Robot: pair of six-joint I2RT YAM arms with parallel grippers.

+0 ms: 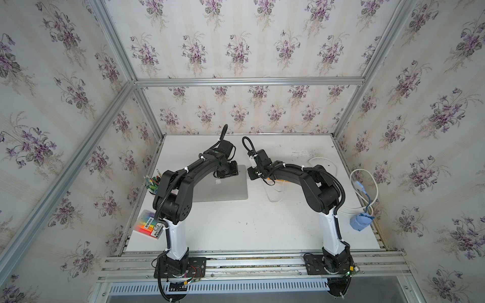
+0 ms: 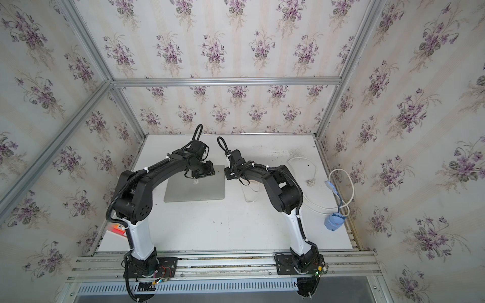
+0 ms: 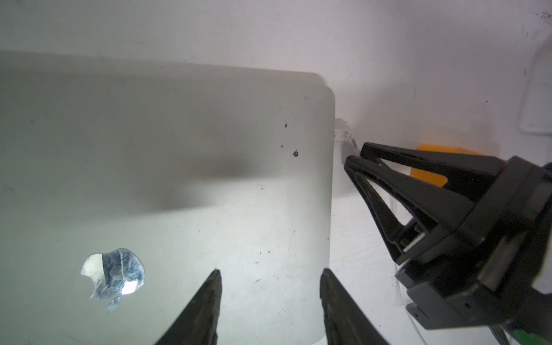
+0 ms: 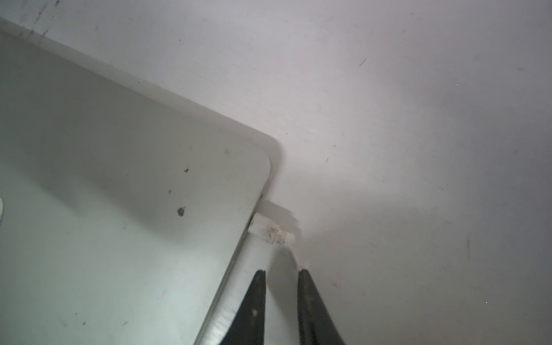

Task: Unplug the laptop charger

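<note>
The closed grey laptop [image 1: 212, 192] lies on the table, its apple logo showing in the left wrist view. A white charger plug [image 4: 265, 228] sits at the right edge of the laptop [image 4: 126, 241], near its back corner, with the cable running toward the viewer. My right gripper is just beside that plug over the cable, its fingers narrowly apart; whether the cable is between them is unclear. My left gripper hangs over the laptop lid with a gap between its fingertips; nothing is visible between them.
An orange object [image 3: 428, 172] lies under the right gripper. White cable loops and a blue pouch [image 1: 361, 220] are at the right. Pens and a colourful pack [image 1: 149, 222] stand at the left. The back of the table is clear.
</note>
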